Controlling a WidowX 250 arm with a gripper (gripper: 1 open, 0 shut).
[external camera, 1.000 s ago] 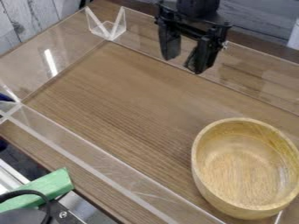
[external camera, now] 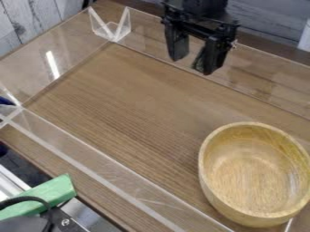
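My black gripper [external camera: 194, 49] hangs at the top centre over the wooden surface, its two dark fingers apart with nothing visible between them. A large round pale wooden bowl [external camera: 252, 170] sits at the lower right, well below and right of the gripper.
The wooden tray floor [external camera: 121, 109] is clear in the middle. Transparent walls edge it, with a clear angular piece [external camera: 109, 25] at the upper left. A green object with black cable [external camera: 31, 201] lies outside at the lower left.
The gripper has shifted slightly at the top centre, with a small change in its angle. The bowl has not moved.
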